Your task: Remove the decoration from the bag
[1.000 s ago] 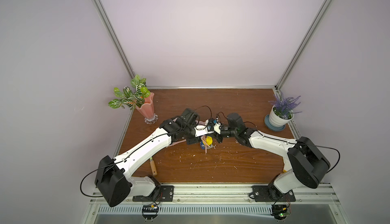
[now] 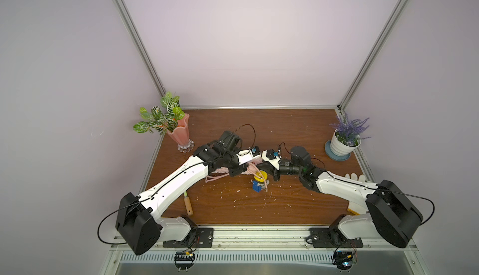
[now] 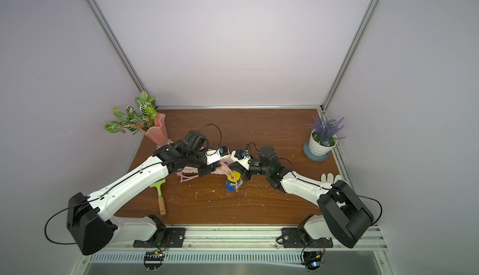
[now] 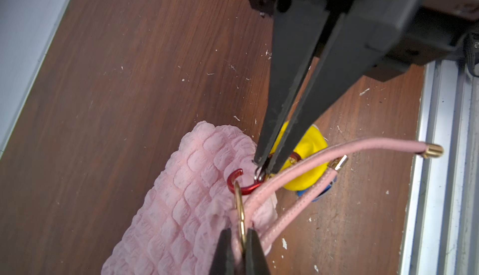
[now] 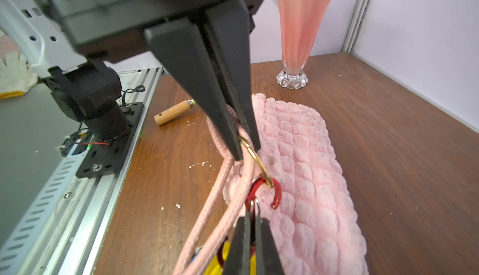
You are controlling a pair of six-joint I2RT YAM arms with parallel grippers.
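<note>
The pink quilted bag (image 4: 164, 205) lies mid-table, its pink straps (image 5: 209, 205) over one end. My left gripper is shut on the gold ring, which passes through a red hook (image 4: 232, 180). My right gripper is shut on the small silver link at that hook's other side. A yellow decoration (image 4: 301, 180) with a blue part (image 2: 257, 186) hangs or lies beside the bag's end, partly behind the straps and right fingers.
A pink vase with a plant (image 2: 178, 134) stands back left, a potted lavender (image 2: 341, 145) right. A wooden-handled tool (image 2: 188, 205) lies front left, white gloves (image 3: 329, 177) far right. The back table is otherwise clear.
My right arm has moved right and toward the front, the decoration shifting with it. My left gripper has moved slightly.
</note>
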